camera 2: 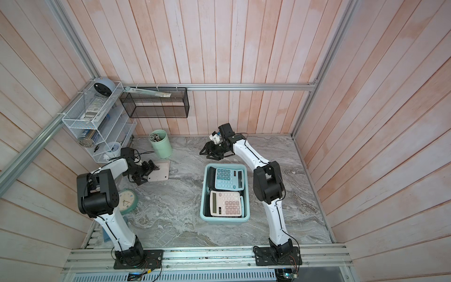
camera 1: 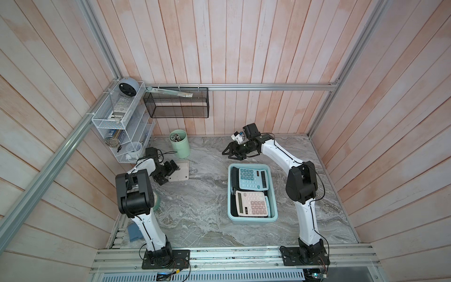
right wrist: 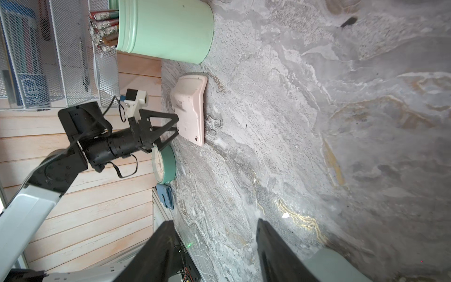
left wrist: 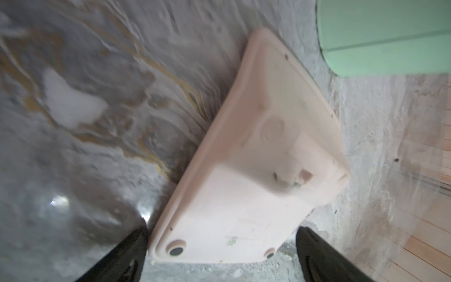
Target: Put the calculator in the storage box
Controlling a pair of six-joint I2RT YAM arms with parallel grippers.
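Note:
On the left of the table a pale pink calculator [camera 1: 180,172] lies face down, its rubber feet showing in the left wrist view. My left gripper is open at one end of it, a finger to either side with a gap; whether they touch it I cannot tell. The light blue storage box [camera 1: 229,195] stands right of centre, holding a blue calculator [camera 1: 252,179] and another pink calculator [camera 1: 252,204]. Over the bare table behind the box, my right gripper stands part open, nothing between its fingers.
A green pencil cup [camera 1: 183,147] stands right behind the loose calculator. A white wire rack [camera 1: 110,123] is at the back left, with a black wire basket [camera 1: 176,110] on the wall. The table between calculator and box is clear.

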